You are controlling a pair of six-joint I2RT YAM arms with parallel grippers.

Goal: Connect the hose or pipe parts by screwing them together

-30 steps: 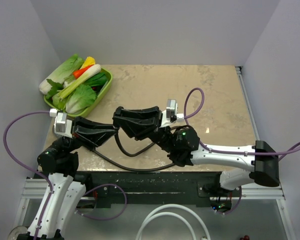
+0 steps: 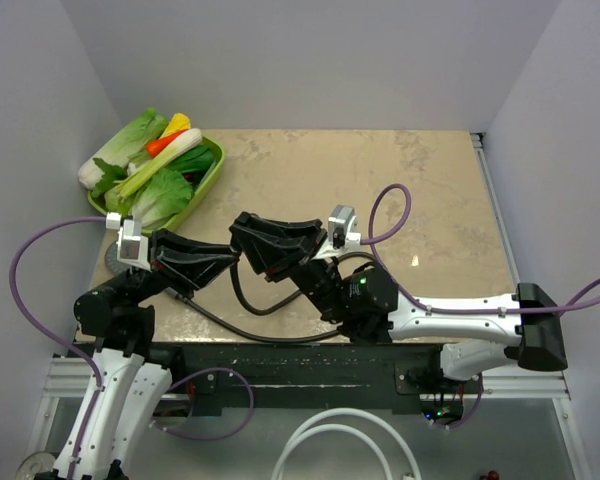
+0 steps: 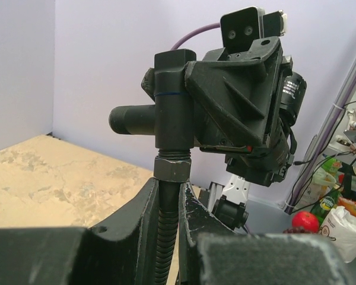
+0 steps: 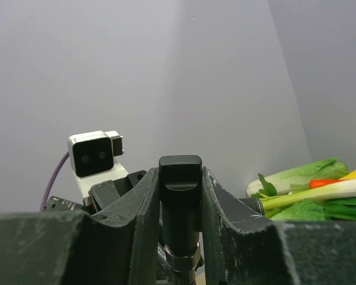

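Above the worktop, my left gripper grips a corrugated black hose (image 3: 166, 249) just below its threaded end nut (image 3: 171, 168). Over that sits a black tee fitting (image 3: 172, 107), its side branch pointing sideways, with the threaded end at its lower mouth. My right gripper is closed around this fitting, whose top shows between the fingers in the right wrist view. In the top view the two grippers meet near the middle, with the hose hanging between them and looping across the worktop.
A green basket of vegetables (image 2: 212, 175) stands at the back left. The back and right of the worktop (image 2: 420, 170) are otherwise clear. Walls border the back and both sides. A pale looped tube (image 2: 352, 415) lies beyond the front edge.
My right gripper and arm have shifted slightly to the right. The left gripper has moved very little.
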